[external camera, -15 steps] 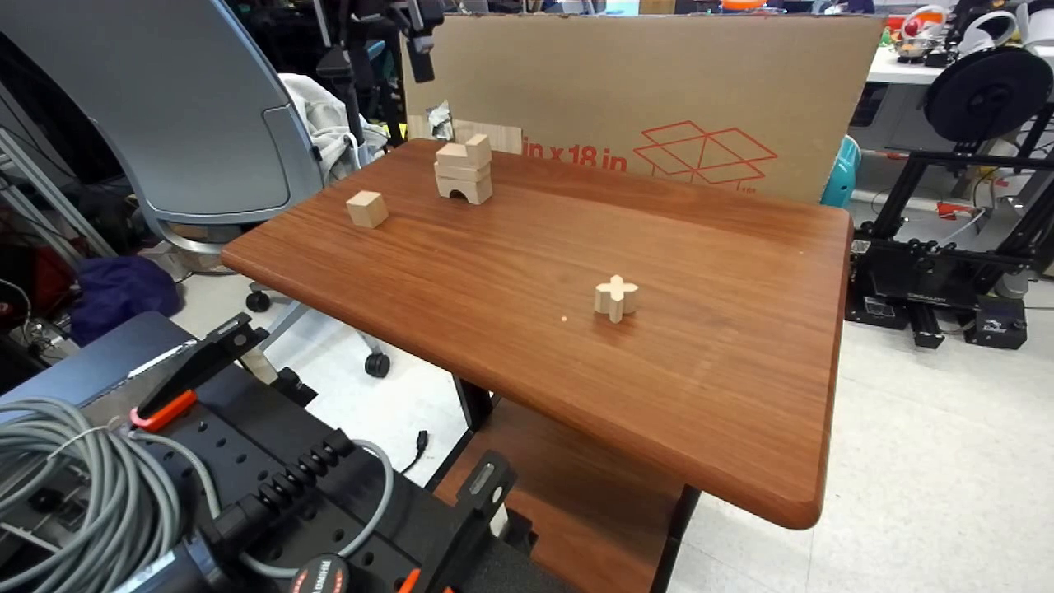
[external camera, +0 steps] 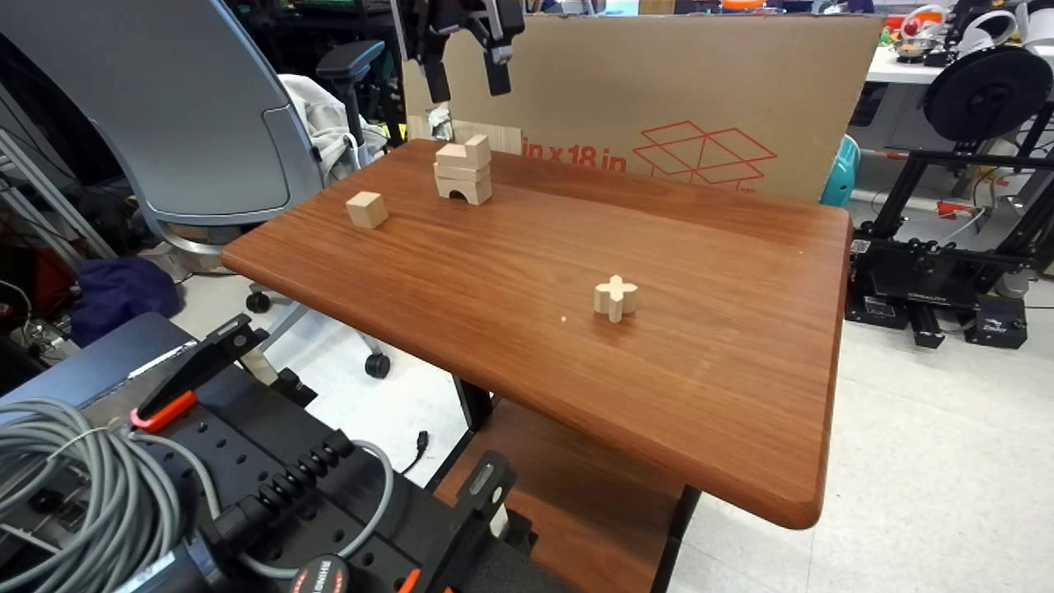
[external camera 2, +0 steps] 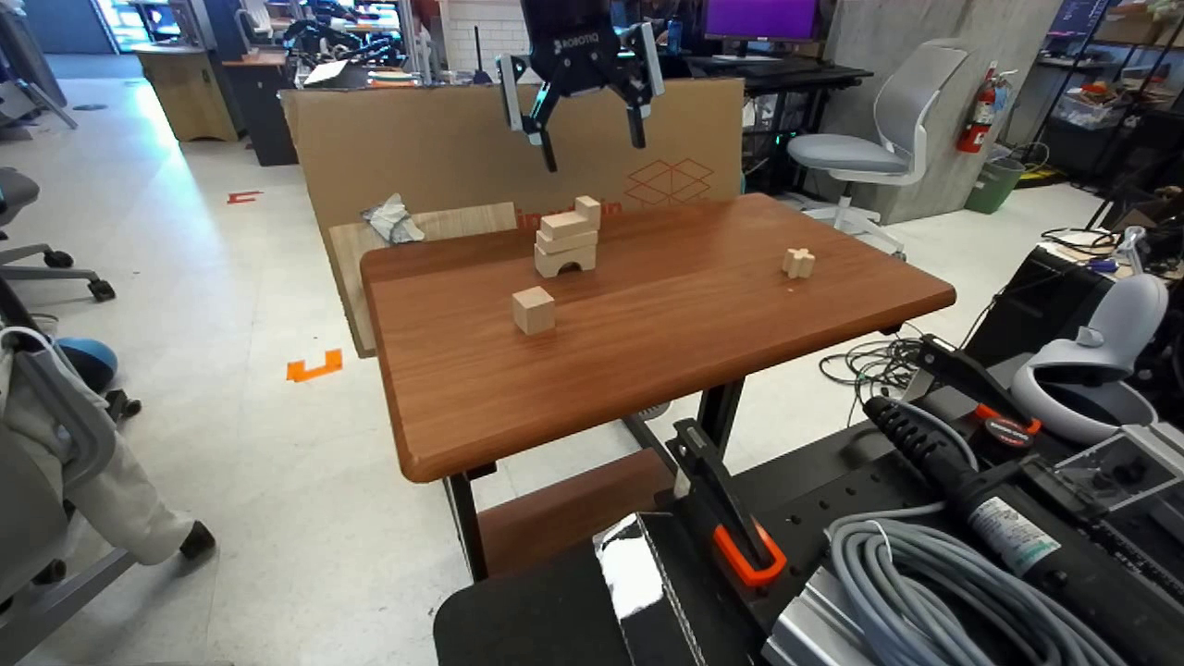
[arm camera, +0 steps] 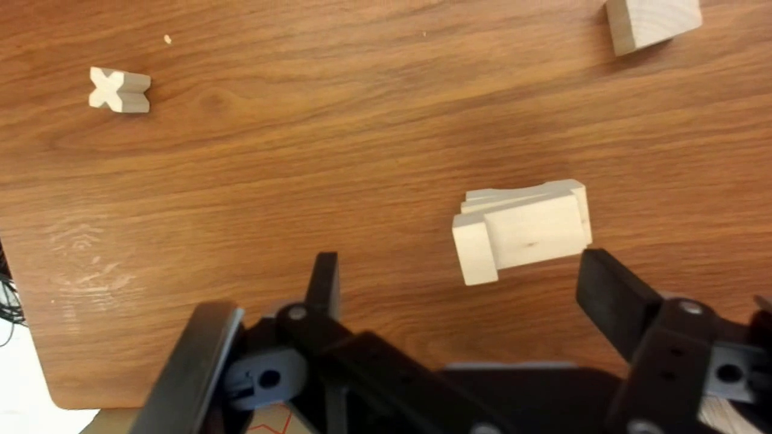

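Note:
My gripper (external camera: 468, 87) is open and empty, high above the back of the wooden table. Below it stands a stack of pale wood blocks: an arched block (external camera: 464, 188) at the bottom, flat pieces (external camera 2: 565, 226) above it, and a small upright block (external camera: 477, 150) at one end of the top. In the wrist view the stack (arm camera: 537, 232) shows between and beyond the spread fingers, well clear of them. A wooden cube (external camera 2: 534, 311) sits apart from the stack, nearer the table's front. Alone on the other side stands a cross-shaped block (external camera: 615, 298).
The table (external camera: 711, 395) is bare between the stack and the cross-shaped block. A cardboard sheet (external camera: 692, 109) stands along its back edge. An office chair (external camera: 198, 109) is beside the table in exterior view 1.
In exterior view 1 my gripper has shifted right, from the upper left to above the stack, and both fingers now show. The blocks have not moved.

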